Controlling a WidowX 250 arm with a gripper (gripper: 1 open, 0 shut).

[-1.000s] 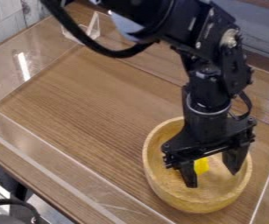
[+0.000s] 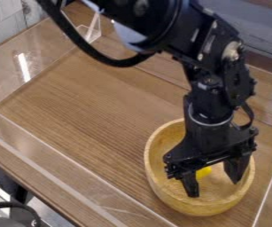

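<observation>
My black gripper reaches down from the top into a round tan bowl at the lower right of the view. It is open, its two fingers inside the bowl on either side of a small yellow object, which is partly hidden by the gripper.
The wooden table is clear to the left of the bowl. A transparent edge runs along the left side, and a grey surface lies at the back right. A black cable shows at the bottom left.
The gripper and arm have shifted very slightly; the bowl stays in about the same place.
</observation>
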